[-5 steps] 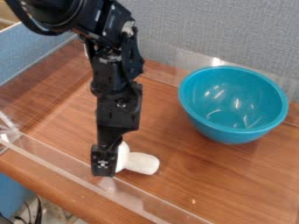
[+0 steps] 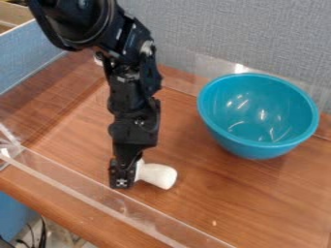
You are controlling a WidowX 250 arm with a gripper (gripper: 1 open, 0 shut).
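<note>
The black gripper of my arm points down at the front left of the wooden table, right at a white cylindrical object lying on its side. The object's left end is hidden behind the fingertips, so I cannot tell whether the fingers are closed on it.
A large teal bowl stands on the right side of the table. A grey wall rises behind, and a clear rail runs along the front edge. The middle and far left of the wood are clear.
The gripper and wrist have shifted slightly, with the fingertips moving a little right and up along the white object, which looks barely moved.
</note>
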